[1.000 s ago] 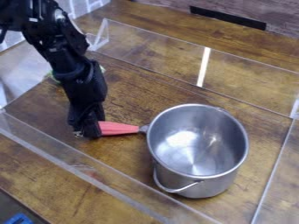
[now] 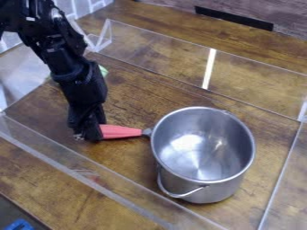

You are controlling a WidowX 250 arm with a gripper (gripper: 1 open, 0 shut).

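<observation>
The black gripper [image 2: 92,131] is low over the wooden table at the left, shut on the red handle [image 2: 122,132] of a utensil that lies pointing right toward a steel pot [image 2: 202,154]. The handle's grey end reaches the pot's left side; whether it touches is unclear. The pot stands upright, looking empty, with its wire bail hanging at the front.
Clear panels border the work area [image 2: 144,90] on several sides. A small green object [image 2: 103,72] sits behind the arm, partly hidden. Bare wood lies behind the pot and at the front left. A blue object [image 2: 14,225] is at the bottom-left corner.
The upper arm has shifted very slightly left, uncovering a little more of the green object. The gripper's tip, the handle and the pot look unmoved.
</observation>
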